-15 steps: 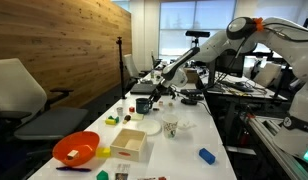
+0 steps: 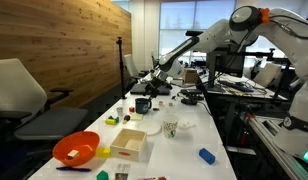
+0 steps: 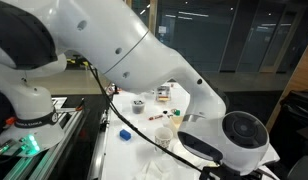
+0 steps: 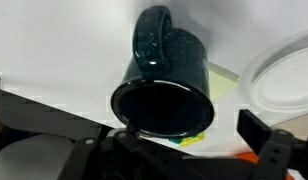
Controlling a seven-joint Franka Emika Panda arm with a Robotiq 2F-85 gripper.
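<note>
A dark green mug (image 4: 169, 85) fills the middle of the wrist view, its handle (image 4: 152, 35) toward the top and its dark opening toward the bottom. My gripper stands open, one finger at the lower left and one at the lower right, with the mug's rim showing between and above them; whether they touch it I cannot tell. In exterior view 1 the mug (image 2: 143, 104) is at the far end of the white table, with the arm reaching down close behind it. The arm blocks the mug in exterior view 2.
A white plate (image 2: 149, 127) and a white cup (image 2: 170, 127) are nearer the front. Closer still are a beige box (image 2: 128, 147), an orange bowl (image 2: 76, 147) and a blue block (image 2: 206, 156). Bare table lies around the blue block.
The arm has changed its pose at the far end of the table, its upper part now standing higher. The mug and the other table objects appear unmoved.
</note>
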